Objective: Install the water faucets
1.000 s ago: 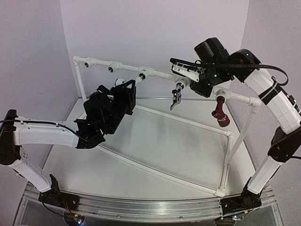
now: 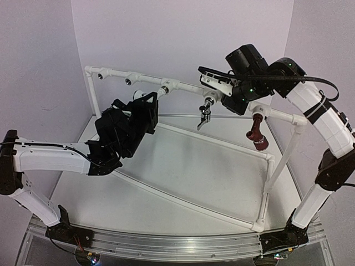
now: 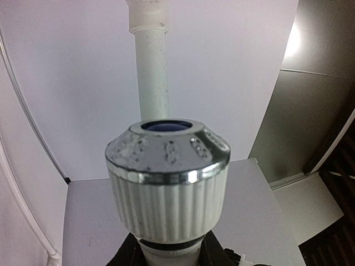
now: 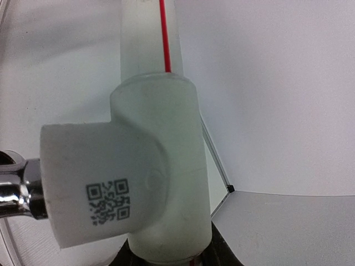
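A white ribbed faucet [image 3: 169, 205] with a chrome cap is held at its neck by my left gripper, which is shut on it. In the top view its white inlet end reaches the third tee socket [image 2: 170, 84] of the rail; whether it is threaded in, I cannot tell. My right gripper has its fingers around the white pipe [image 4: 166, 233], close by the tee with a QR code [image 4: 108, 202]. From that tee hangs a chrome faucet [image 2: 205, 113]. A dark red faucet [image 2: 257, 136] sits in the rightmost tee.
Two tee sockets, one at the far left [image 2: 102, 73] and one beside it [image 2: 132, 78], stand empty on the upper rail. A white pipe frame [image 2: 194, 208] lies over the pale floor, which is otherwise clear.
The upper rail has shifted slightly left, with its mounted faucets and my right gripper. My left gripper has moved only a little, and the white faucet's end meets the third tee more closely.
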